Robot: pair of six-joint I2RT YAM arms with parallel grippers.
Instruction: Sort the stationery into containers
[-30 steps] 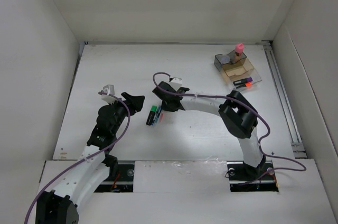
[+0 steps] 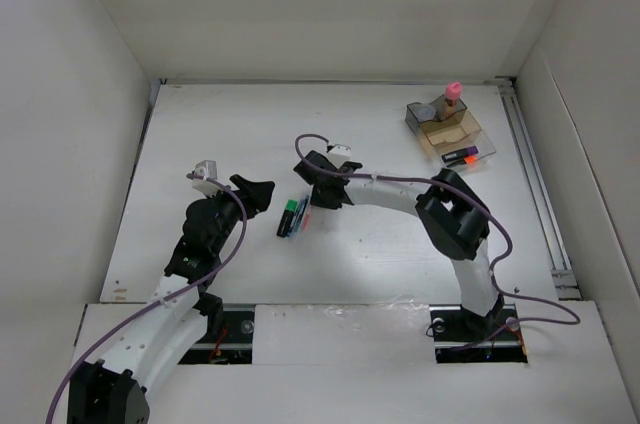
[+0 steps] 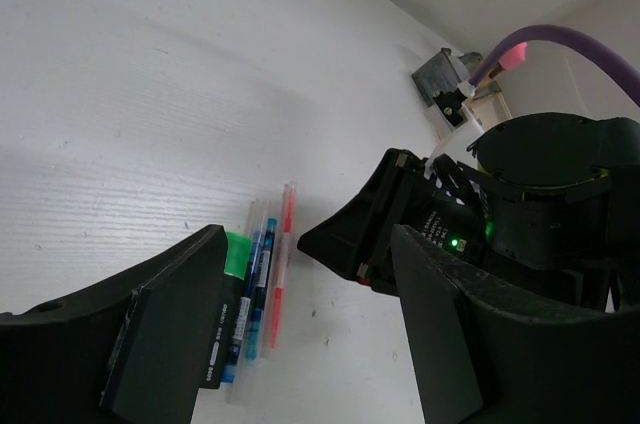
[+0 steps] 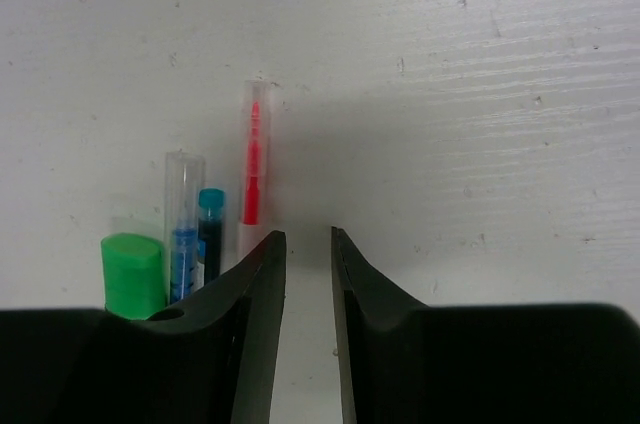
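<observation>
A green-capped black marker (image 3: 224,314) lies beside slim clear-barrelled pens, blue (image 4: 183,234) and dark with a teal cap (image 4: 210,234), and a red one (image 4: 254,159) at the group's edge. My right gripper is low over the table by the red pen, fingers part open, a narrow gap between them with nothing visible in it. My left gripper is open, with nothing between its fingers, left of the pens in the top view (image 2: 262,194).
At the back right stands a clear divided container (image 2: 480,132) holding a pink-topped item (image 2: 453,91) and several markers (image 2: 459,154). The table (image 2: 220,114) is otherwise clear at the back and left.
In the top view my right gripper has shifted slightly to the right, uncovering a little more of the pens. My left arm and the pens look unmoved.
</observation>
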